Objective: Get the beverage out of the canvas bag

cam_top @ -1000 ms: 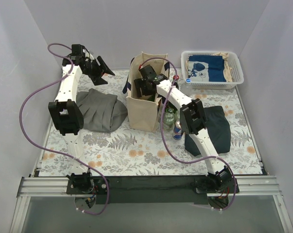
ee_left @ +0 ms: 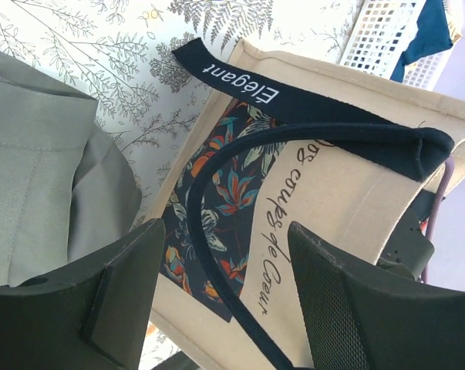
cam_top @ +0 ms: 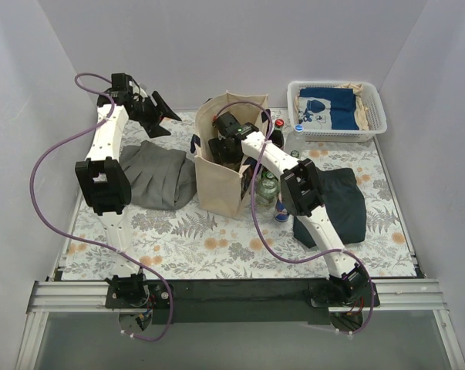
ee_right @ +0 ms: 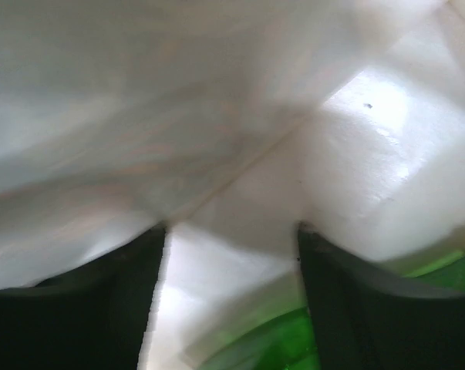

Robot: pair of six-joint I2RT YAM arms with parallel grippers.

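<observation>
The cream canvas bag [cam_top: 217, 193] stands open in the table's middle; in the left wrist view its printed side [ee_left: 294, 200] faces my left gripper. My right gripper [cam_top: 224, 146] reaches down inside the bag. In the right wrist view its fingers [ee_right: 101, 308] stand apart over a pale, blurred bag interior, with a green object [ee_right: 271, 347] at the bottom edge; nothing clear is between them. My left gripper [cam_top: 159, 116] hangs open at the upper left of the table, outside the bag.
Several bottles and a can [cam_top: 281, 210] stand right of the bag. A white basket [cam_top: 375, 108] with cloths sits at the back right. Grey cloth [cam_top: 159, 181] lies left, dark cloth [cam_top: 340, 216] right. The front of the table is clear.
The bag has shifted and tilted leftward, and my right gripper inside it has moved slightly left. The left arm has moved very little.
</observation>
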